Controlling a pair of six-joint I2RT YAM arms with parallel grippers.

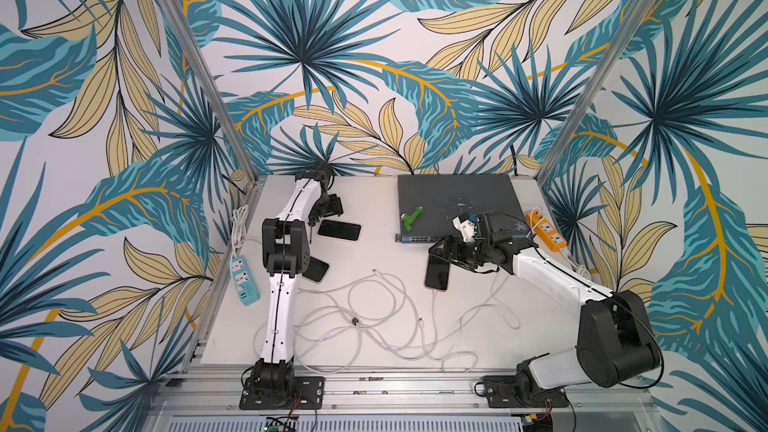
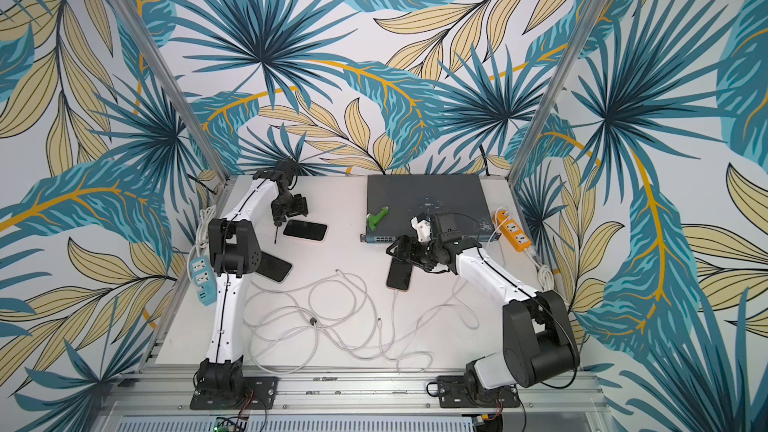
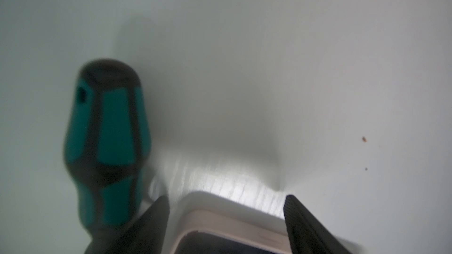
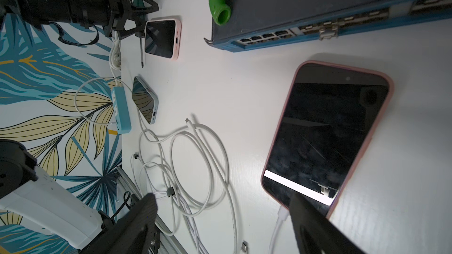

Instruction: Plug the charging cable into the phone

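My left gripper is low at the back left, beside the teal-black screwdriver and over the edge of a pink-cased phone. Its fingertips show apart; whether they grip anything is unclear. My right gripper is open above another pink-cased phone, with a white cable at that phone's bottom end. A third phone lies at the left. Loose white cables loop across the front of the table.
A dark network switch with a green object on it fills the back right. A blue power strip is at the left edge, an orange one at the right.
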